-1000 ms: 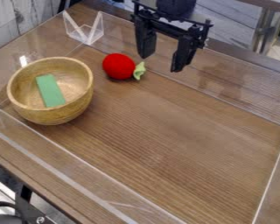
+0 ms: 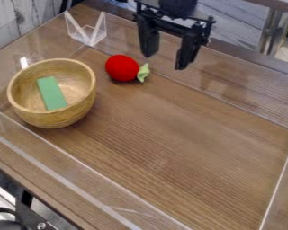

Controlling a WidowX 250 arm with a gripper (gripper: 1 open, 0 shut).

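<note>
My black gripper (image 2: 168, 56) hangs over the back middle of the wooden table (image 2: 183, 153); its fingers are open. Just left of it lie a red round object (image 2: 121, 66) and a small light-green piece (image 2: 144, 71) at its right side. A wooden bowl (image 2: 69, 114) at the left holds a green block (image 2: 51, 93).
A clear plastic item (image 2: 87, 29) stands at the back left. The front and right of the table are clear, and the table's edge runs along the far right.
My gripper has shifted slightly, a little toward the back since about a second ago. The objects on the table have not visibly moved.
</note>
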